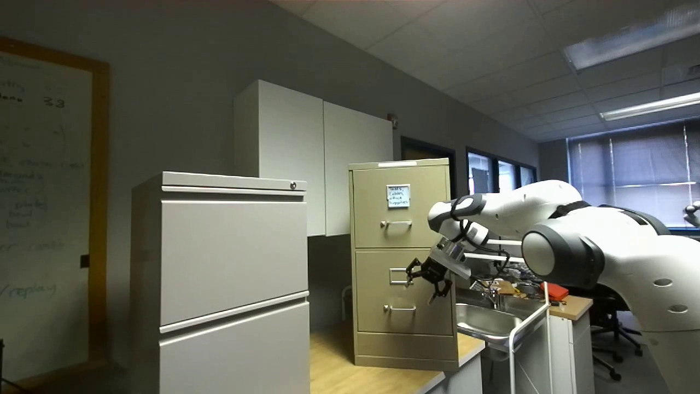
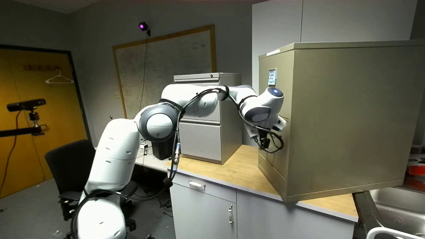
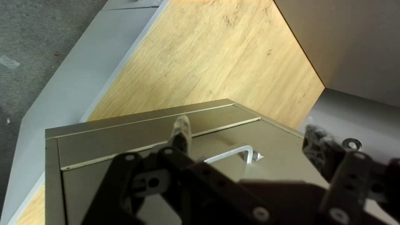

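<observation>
A tan two-drawer filing cabinet [image 1: 401,262] stands on the wooden counter, both drawers closed. Its lower drawer has a silver handle [image 1: 400,308], which in the wrist view shows as a bent bar handle [image 3: 229,153] lying between my fingers in the picture. In front of that drawer's right half hangs my gripper [image 1: 430,289], open, with its black fingers spread wide. One fingertip [image 3: 181,127] appears left of the handle, the other to its right. Nothing is gripped, and how far the fingers are from the handle is hard to tell. In the second exterior view the wrist partly hides the gripper.
A light grey cabinet [image 1: 233,249] stands to the left, with bare wooden counter [image 2: 235,169] between the two. Beyond the tan cabinet's right side is a metal sink [image 1: 489,319] with a white rail [image 1: 525,328]. White cupboards [image 1: 357,164] hang behind.
</observation>
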